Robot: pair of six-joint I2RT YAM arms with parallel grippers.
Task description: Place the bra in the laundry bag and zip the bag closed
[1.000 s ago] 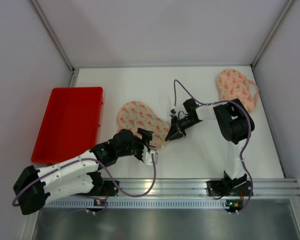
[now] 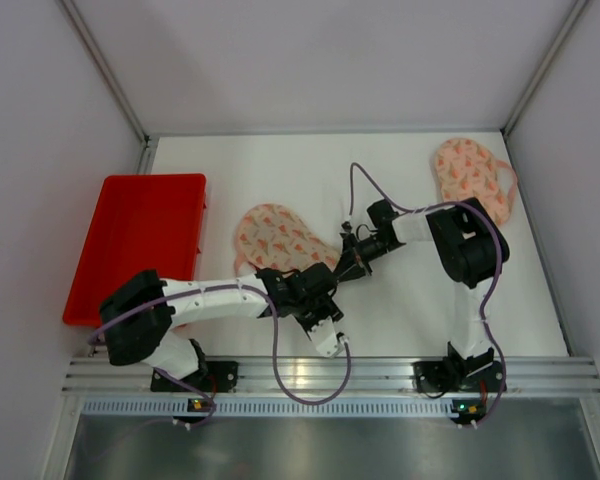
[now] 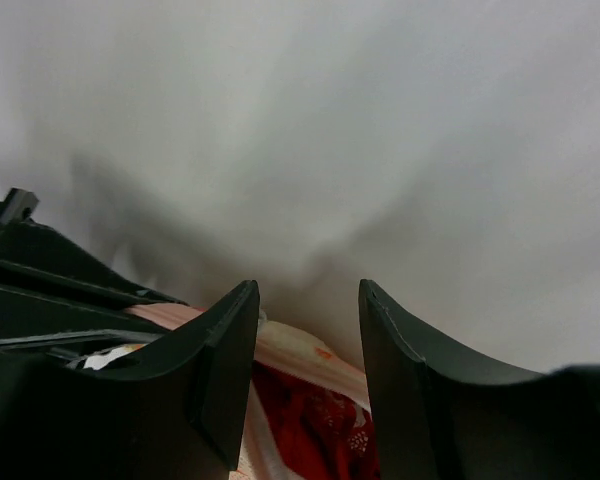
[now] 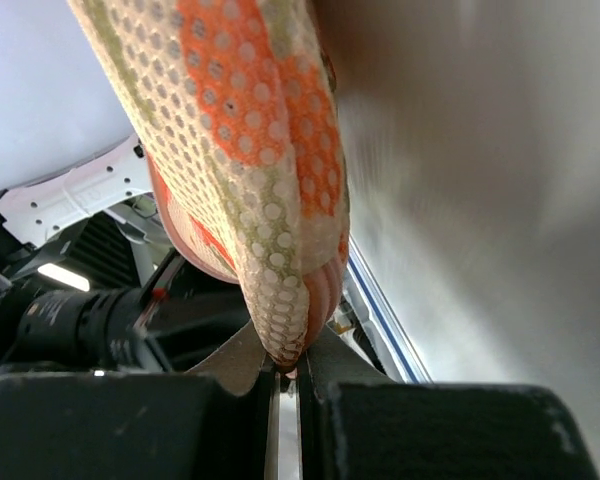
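Observation:
A cream mesh laundry bag with orange print lies on the white table, its near right part covered by the arms in the top view. In the left wrist view, red lacy fabric, apparently the bra, shows inside beneath the bag's pink trim. My left gripper has its fingers parted, with trim running across the gap below the tips; neither finger visibly pinches it. My right gripper is shut on a gathered corner of mesh. The zipper pull cannot be made out.
A red bin stands at the table's left side. Another patterned mesh bag lies at the far right corner. Both arms are close together over the bag, and the front right of the table is bare.
My left arm has swung right over the bag's near edge to beside the right gripper. The right arm has hardly moved.

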